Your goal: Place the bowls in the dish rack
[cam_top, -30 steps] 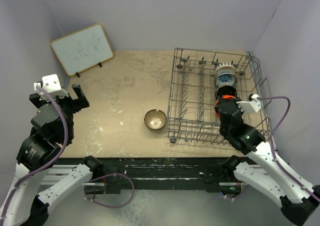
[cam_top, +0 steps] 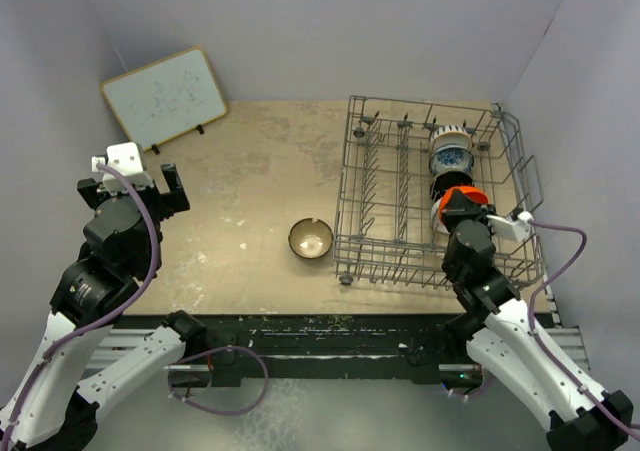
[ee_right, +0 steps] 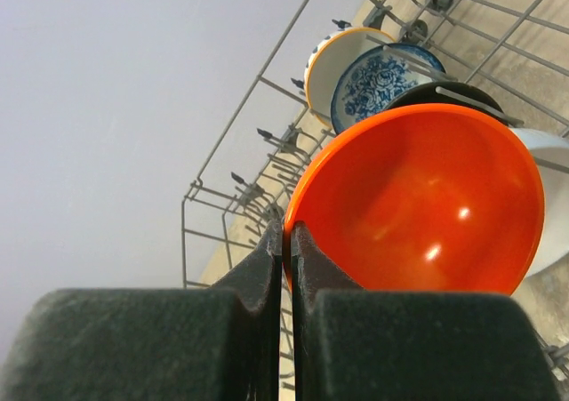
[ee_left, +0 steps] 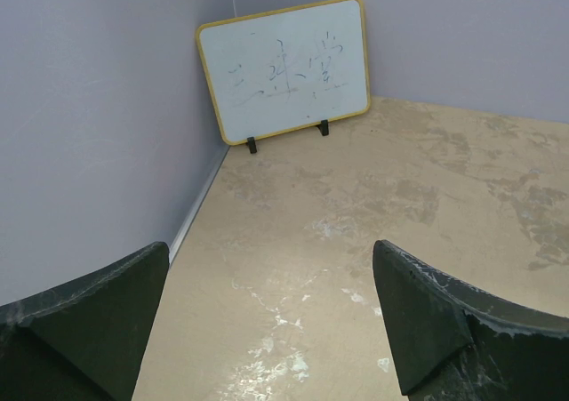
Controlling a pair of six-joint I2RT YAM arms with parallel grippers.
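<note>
An orange bowl (ee_right: 427, 196) hangs tilted above the dish rack (cam_top: 402, 186), its near rim running between the fingertips of my right gripper, which is shut on it. Behind it in the right wrist view are a black bowl (ee_right: 444, 94), a blue-patterned bowl (ee_right: 378, 85) and a white bowl with an orange-yellow rim (ee_right: 342, 59). Another white bowl (ee_right: 551, 188) shows beside the orange one. On the table left of the rack sits a brown bowl (cam_top: 311, 238). My left gripper is open and empty, high over the table's left side.
A small whiteboard (cam_top: 166, 96) leans at the back left. Bare tabletop (cam_top: 250, 171) lies between it and the rack. Wire tines (cam_top: 402, 161) in the rack's left and middle rows are free of bowls. Walls close in on both sides.
My right gripper has shifted slightly, and the orange bowl has tipped and moved right with it, baring a white bowl beneath. The left arm has drifted a little to the right. The brown bowl stays put.
</note>
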